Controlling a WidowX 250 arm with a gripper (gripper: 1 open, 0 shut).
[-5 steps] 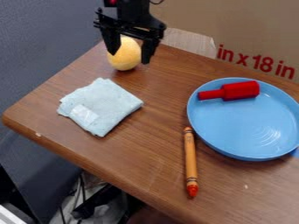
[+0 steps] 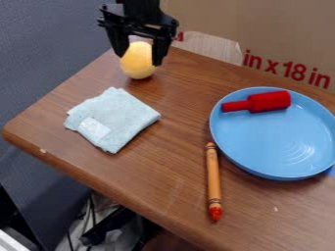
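Note:
My black gripper [image 2: 137, 44] hangs at the top of the view, its fingers apart on either side of the upper part of a pale yellow round object [image 2: 137, 62] at the table's back left; I cannot tell whether they touch it. A folded pale blue cloth [image 2: 112, 119] lies at the left. A blue plate [image 2: 272, 147] on the right holds a red cylindrical object [image 2: 258, 102]. An orange crayon [image 2: 214, 181] lies left of the plate, pointing toward the front.
The wooden table [image 2: 144, 186] has bare space in the middle and front left. A cardboard box [image 2: 249, 29] stands behind it. The table's left edge drops away to dark floor.
My gripper now sits slightly higher than about a second ago, over the yellow object. The other things have not moved.

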